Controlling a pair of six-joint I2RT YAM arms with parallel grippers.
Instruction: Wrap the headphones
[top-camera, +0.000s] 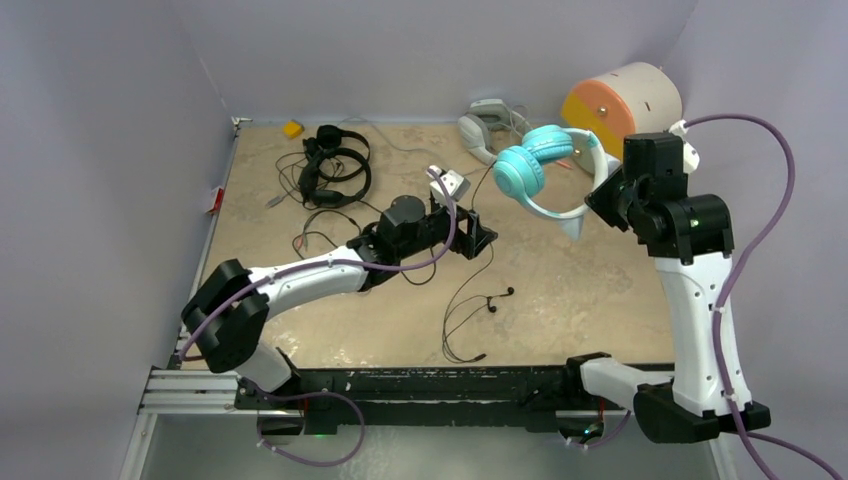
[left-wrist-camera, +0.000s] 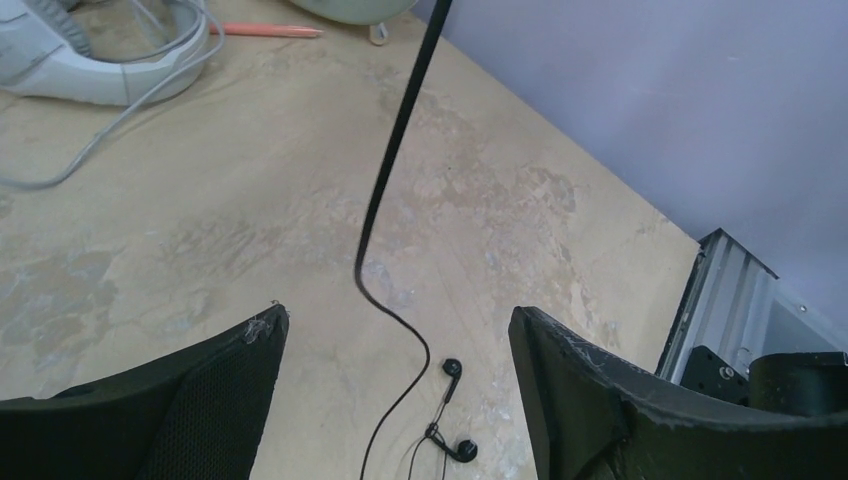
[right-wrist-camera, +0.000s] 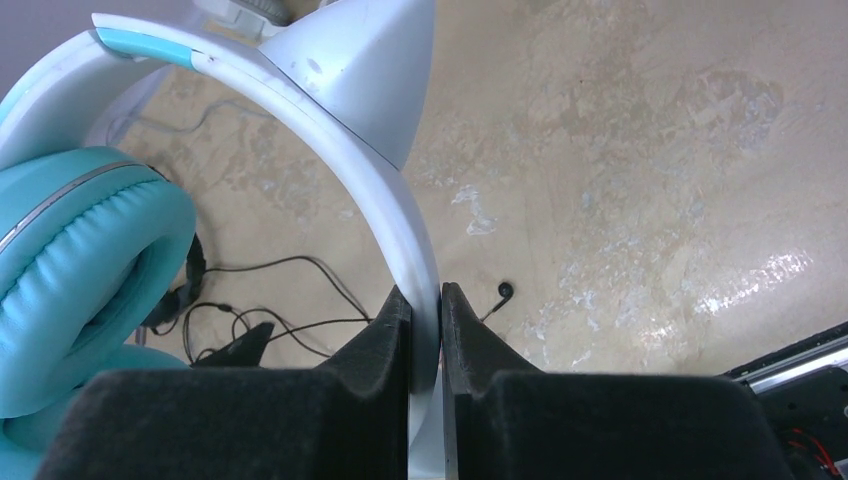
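Turquoise and white headphones hang above the table at the right, ear pads facing left. My right gripper is shut on their white headband. A thin black cable runs down from near the headphones to the table. Over mid-table my left gripper stands open. In the left wrist view its two fingers are well apart, and the cable passes through the space seen between them, touching neither. Black earbuds lie beside the cable's lower stretch.
Black headphones with tangled cables lie at the back left. White headphones and an orange-and-white cylinder sit at the back. Bare table lies front right.
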